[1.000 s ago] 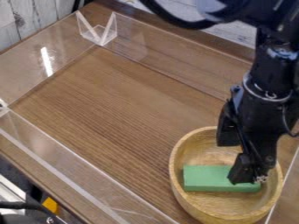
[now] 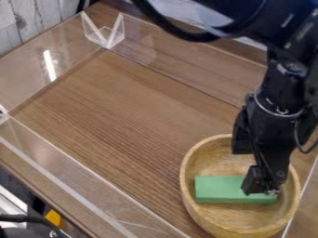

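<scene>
A round wooden bowl [image 2: 214, 218] at the lower right holds a green rectangular block [image 2: 222, 190], lying flat inside it. My black gripper [image 2: 258, 171] hangs over the right part of the bowl, open, its lower tips close above the block's right end; whether they touch it I cannot tell. The arm covers the bowl's back right part.
The wooden table top [image 2: 112, 112] is bare to the left and behind. Clear plastic walls [image 2: 74, 167] run along its left and front edges. A clear plastic bracket [image 2: 104, 30] sits at the back left. Dark cables [image 2: 28, 214] show at the lower left.
My gripper has shifted and turned slightly over the bowl. The bowl and the green block look unmoved.
</scene>
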